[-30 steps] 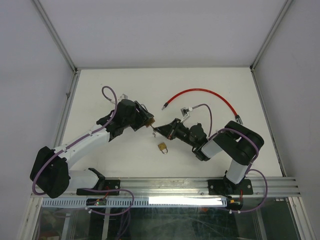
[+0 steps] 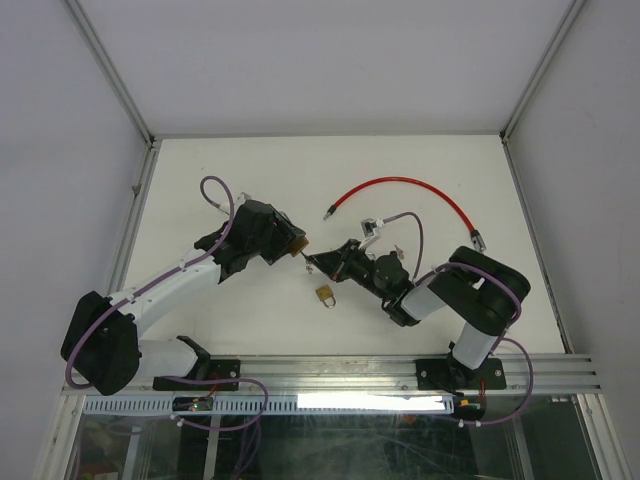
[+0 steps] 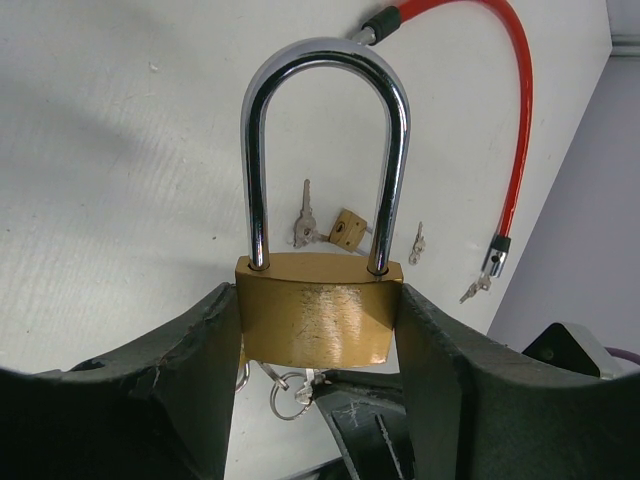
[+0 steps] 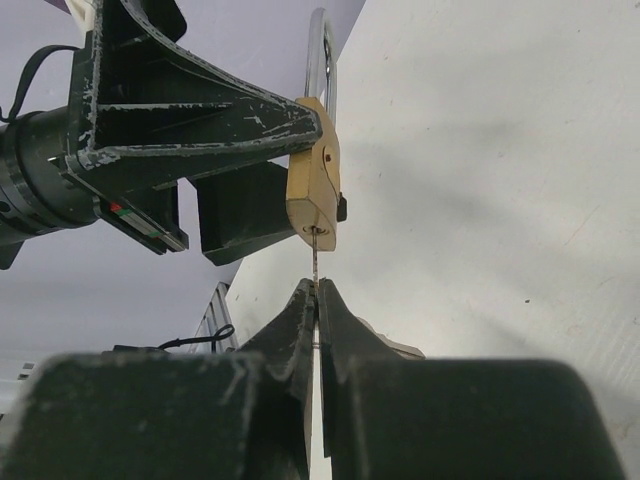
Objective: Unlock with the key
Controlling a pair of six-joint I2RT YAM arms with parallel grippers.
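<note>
A large brass padlock (image 3: 318, 322) with a long steel shackle (image 3: 255, 130) is clamped between my left gripper's fingers. Both shackle legs meet the body in the left wrist view; whether it is locked I cannot tell. My right gripper is shut, with a thin key (image 4: 315, 262) between its tips. The key's blade runs up to the keyhole (image 4: 315, 231) in the padlock's underside, its far end at the hole; how deep it sits is unclear. A key ring (image 3: 291, 396) hangs near the right fingertips. From above, the left gripper (image 2: 292, 240) and right gripper (image 2: 318, 260) nearly meet.
A small brass padlock (image 2: 325, 294) lies on the white table below the grippers. Behind the right arm curves a red cable (image 2: 420, 183). Loose keys (image 3: 305, 222) and another small padlock (image 3: 348, 230) lie on the table. Its back part is mostly clear.
The left gripper and padlock have shifted very slightly. The right gripper keeps nearly the same place, while its wrist has turned a little.
</note>
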